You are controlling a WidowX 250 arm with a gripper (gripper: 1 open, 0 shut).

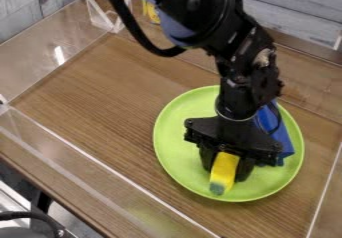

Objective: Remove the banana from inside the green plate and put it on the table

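Observation:
The yellow banana point(223, 169) is in the green plate point(177, 143), its greenish-grey tip pointing toward the camera. My black gripper point(226, 168) comes down over it from above, shut on it with dark fingers on both sides. The banana's far end is hidden beneath the gripper body. From this angle I cannot tell whether the banana still touches the plate.
A blue object point(282, 137) lies in the plate just right of the gripper, partly hidden by it. Bare wooden table point(100, 107) stretches to the left. A clear wall point(94, 177) runs along the near left edge.

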